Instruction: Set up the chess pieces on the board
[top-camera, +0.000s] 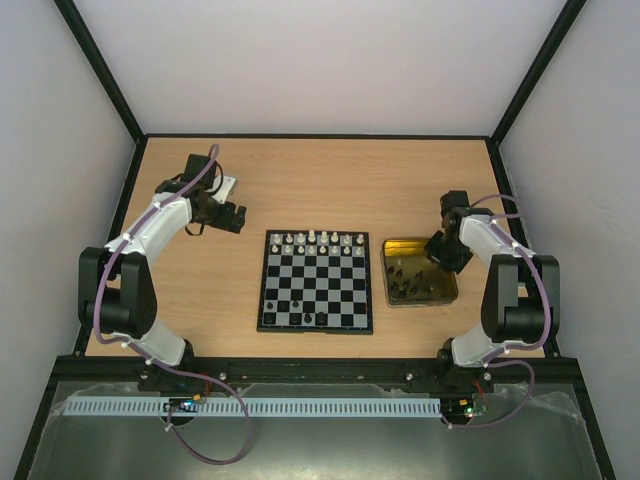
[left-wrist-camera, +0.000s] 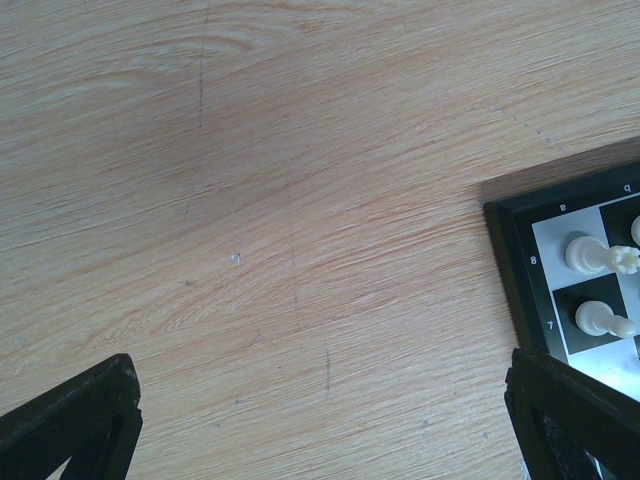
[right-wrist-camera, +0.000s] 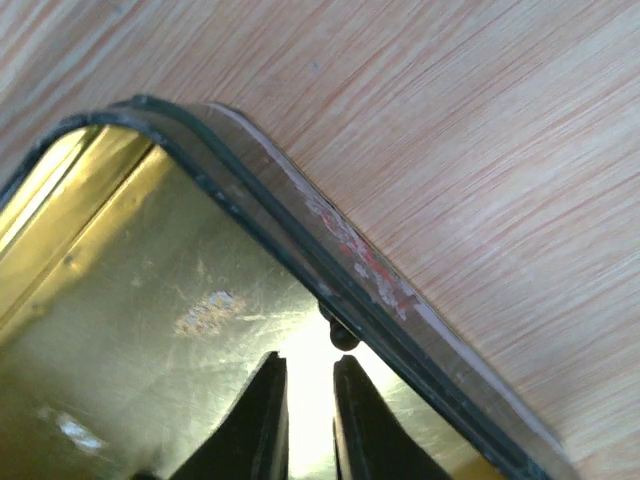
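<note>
The chessboard has white pieces in rows along its far side and several black pieces near its near edge. A gold tray to its right holds loose black pieces. My right gripper is over the tray, part open with nothing visible between its fingers; a black piece lies just beyond the fingertips against the tray wall. My left gripper stands open and empty over bare table left of the board, where white pieces show at the corner.
The table is clear behind the board and between the left arm and the board. The tray's raised rim is close to the right fingertips.
</note>
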